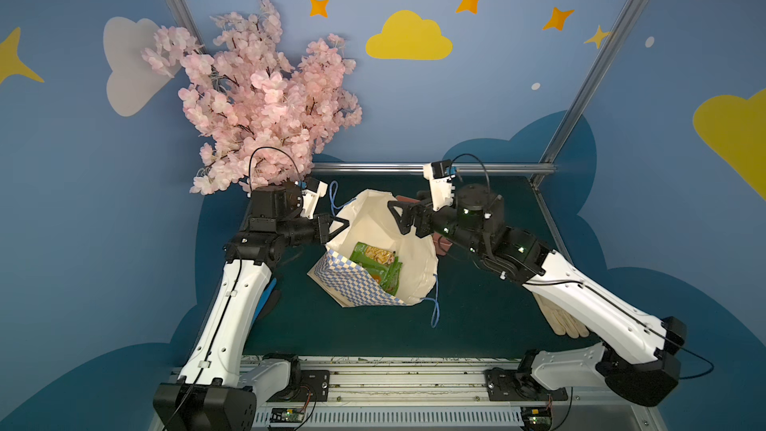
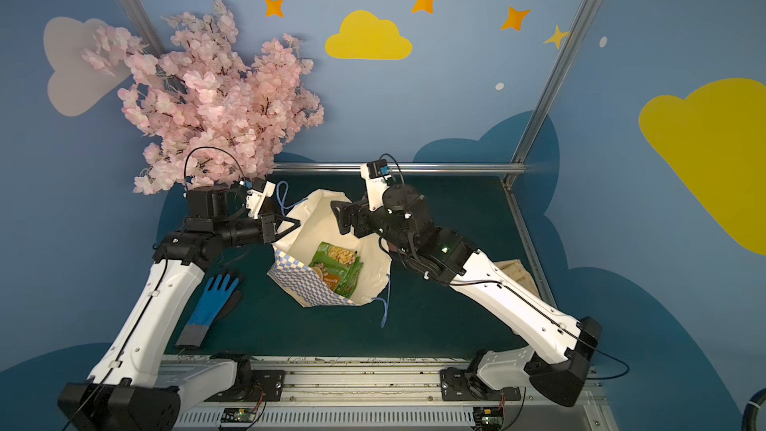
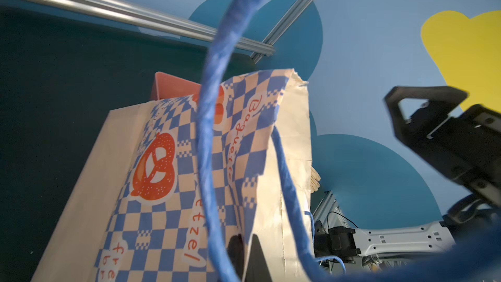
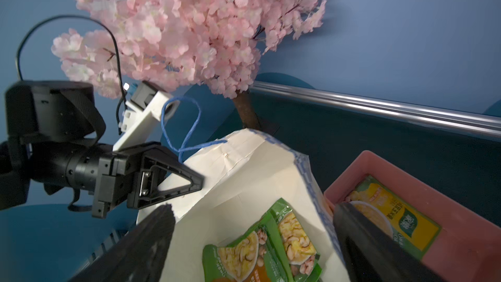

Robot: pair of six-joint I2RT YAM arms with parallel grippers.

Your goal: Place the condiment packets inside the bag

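Observation:
The paper bag (image 1: 359,281), blue-checked outside and cream inside, stands mouth-up in mid-table. Several green condiment packets (image 1: 375,257) rest inside it, also visible in the right wrist view as packets (image 4: 240,256). My left gripper (image 1: 345,225) is shut on the bag's left rim, where its dark fingertips (image 3: 255,261) pinch the paper in the left wrist view. Over the bag's far right side, my right gripper (image 1: 396,218) is open and empty. One more packet (image 4: 396,214), yellow and green, lies in the pink bin (image 4: 459,211) right of the bag.
Blue cord handles (image 1: 435,311) hang off the bag, one loop close to my left gripper. A pink blossom tree (image 1: 271,95) fills the back left. Gloves lie at both sides: a blue glove (image 2: 209,307) and a beige glove (image 1: 561,317). The table's right side is clear except for the pink bin and the beige glove.

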